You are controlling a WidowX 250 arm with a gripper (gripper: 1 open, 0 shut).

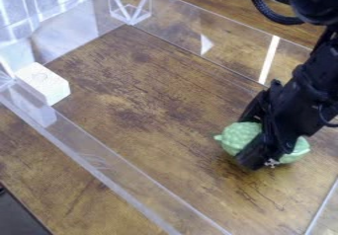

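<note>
A pale green, bumpy-textured object [239,137] lies on the wooden floor of a clear-walled enclosure, at the right. The black gripper [264,145] reaches down from the upper right, its fingers over and around the middle of the green object, which sticks out on both sides. Whether the fingers are closed on it is hard to tell, as the gripper hides that part.
Clear plastic walls [99,165] border the wooden work area. A white box [42,81] sits at the left edge. The middle and back of the floor [145,91] are bare.
</note>
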